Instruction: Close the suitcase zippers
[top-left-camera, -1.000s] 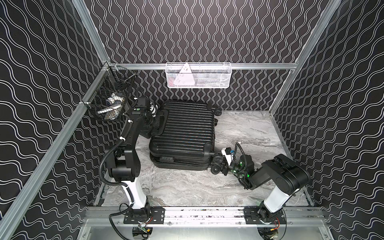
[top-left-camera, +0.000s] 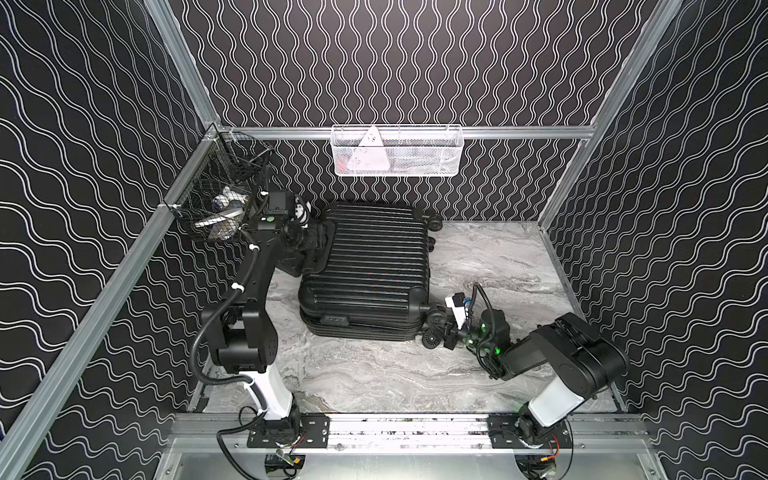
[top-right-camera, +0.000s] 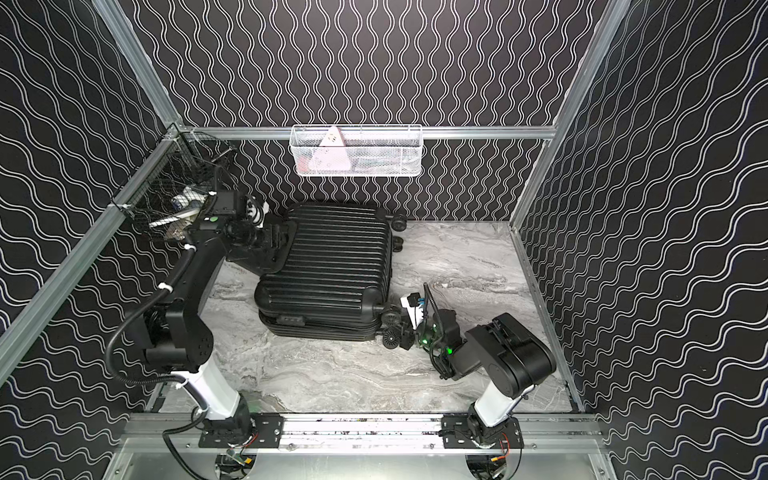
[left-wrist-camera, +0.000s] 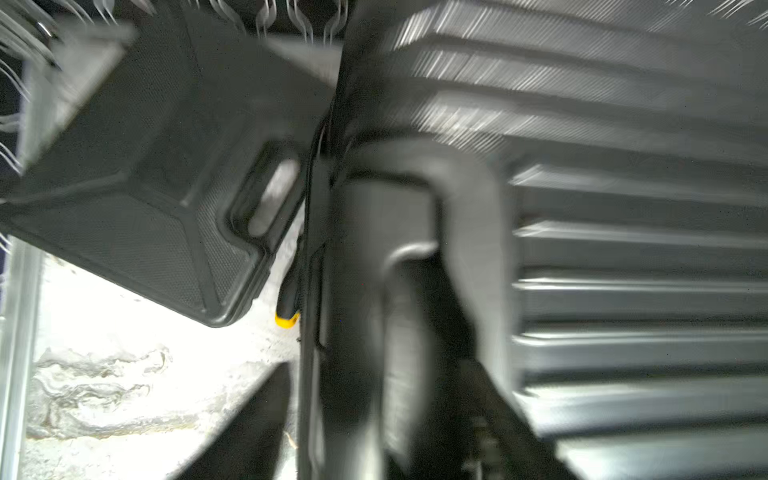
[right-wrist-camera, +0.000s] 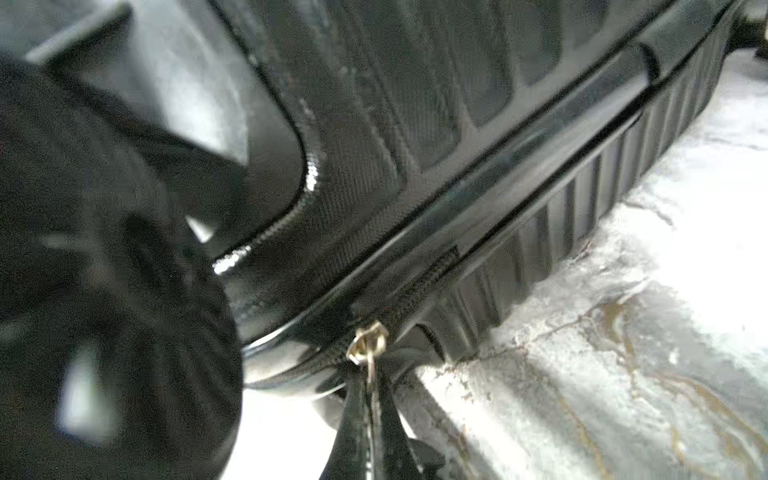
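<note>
The black ribbed suitcase (top-left-camera: 372, 260) lies flat on the marbled floor. In the right wrist view, a gold zipper slider (right-wrist-camera: 369, 342) sits on the zipper track (right-wrist-camera: 420, 289) near a corner. My right gripper is shut on its pull, which is mostly hidden between the fingers. At the suitcase's left side, my left gripper is open, its two fingers apart on either side of the carry handle (left-wrist-camera: 360, 240). Motion blurs the left wrist view.
A black hard case (left-wrist-camera: 152, 176) and a yellow-tipped tool (left-wrist-camera: 288, 308) lie just left of the suitcase. A large black wheel (right-wrist-camera: 120, 304) crowds my right gripper's left side. Floor (top-left-camera: 496, 256) right of the suitcase is clear.
</note>
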